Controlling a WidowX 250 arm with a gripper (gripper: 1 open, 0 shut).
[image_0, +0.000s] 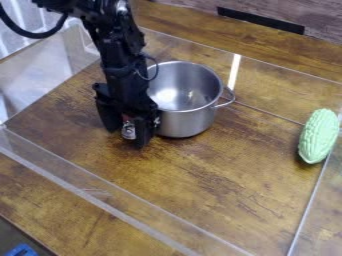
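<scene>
My black gripper (130, 118) reaches down to the wooden surface at the left of the steel pot (190, 106), close against it or touching it. It stands open around a small object with red and white on it (128, 130), mostly hidden by the fingers, so I cannot tell whether they touch it. The pot has a looped handle on its right side.
A pale green cabbage-like object (318, 135) lies at the right. The wooden surface (227, 190) is otherwise clear in front and to the right of the pot. Clear low walls edge the area, and a blue object (16, 250) shows at the bottom left corner.
</scene>
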